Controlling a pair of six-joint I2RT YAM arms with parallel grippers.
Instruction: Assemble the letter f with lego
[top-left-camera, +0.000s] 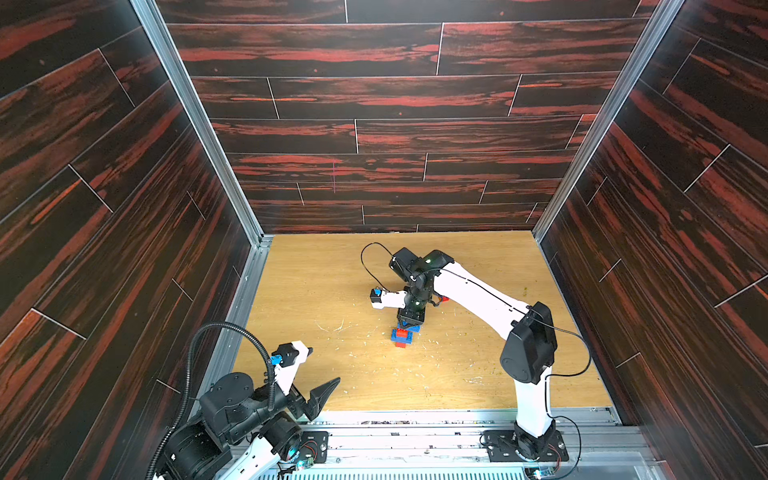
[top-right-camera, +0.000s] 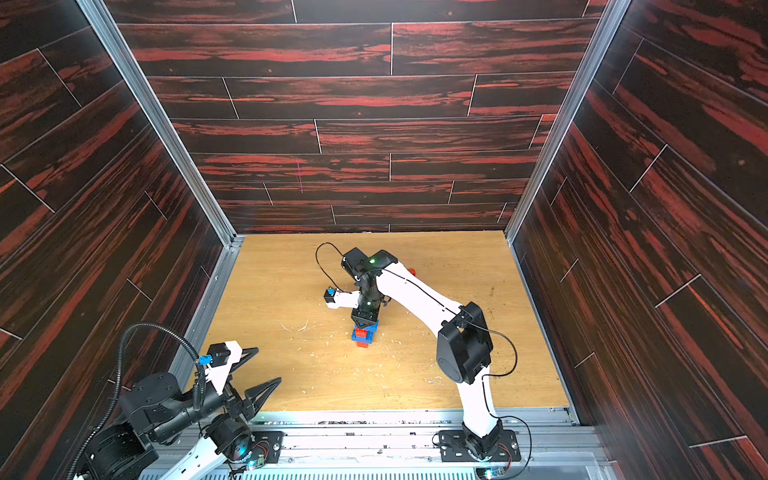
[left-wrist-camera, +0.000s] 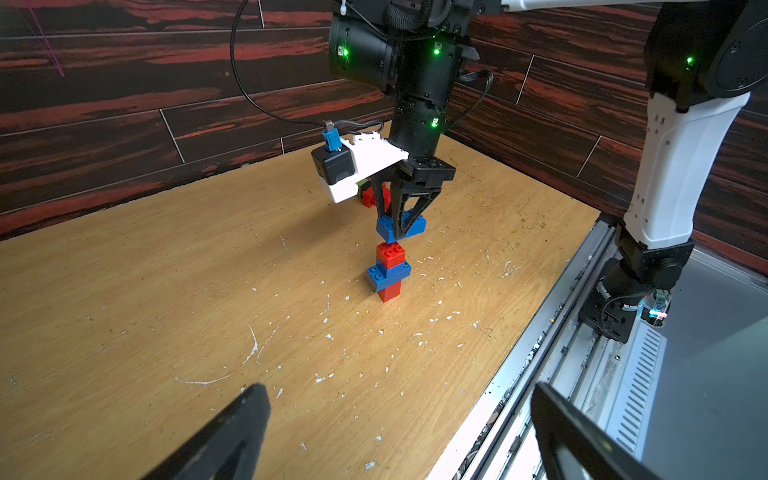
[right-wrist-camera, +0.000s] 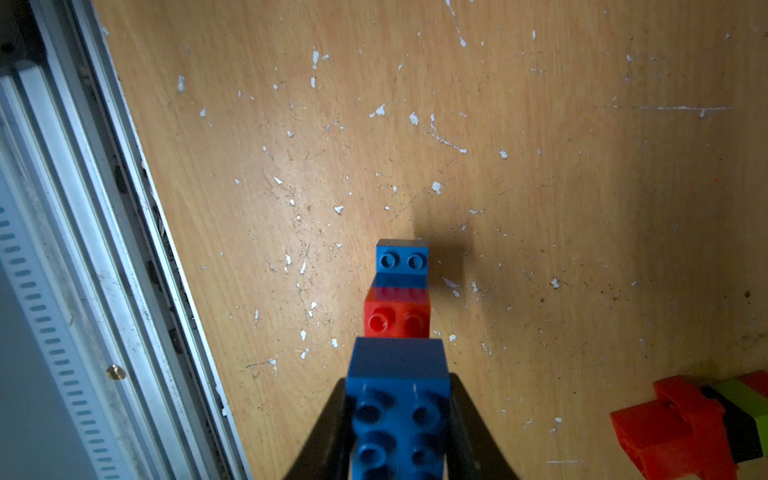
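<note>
In the left wrist view a small stack stands on the table: a red brick (left-wrist-camera: 389, 293) at the bottom, a wider blue brick (left-wrist-camera: 389, 276) across it and a red brick (left-wrist-camera: 390, 255) on top. Right above the top red brick is another blue brick (left-wrist-camera: 409, 228), with my right gripper shut on it. Whether this held brick touches the red one's studs, I cannot tell. From the right wrist, the held brick hides part of the stack. My left gripper (top-left-camera: 325, 365) is open and empty, well away at the front left.
Behind the right gripper lie loose pieces, among them a red piece (right-wrist-camera: 668, 428) and a green one (right-wrist-camera: 744, 408). Pale flakes dot the table (left-wrist-camera: 200, 296). Its left half is clear. A metal rail (top-left-camera: 448, 417) runs along the front edge.
</note>
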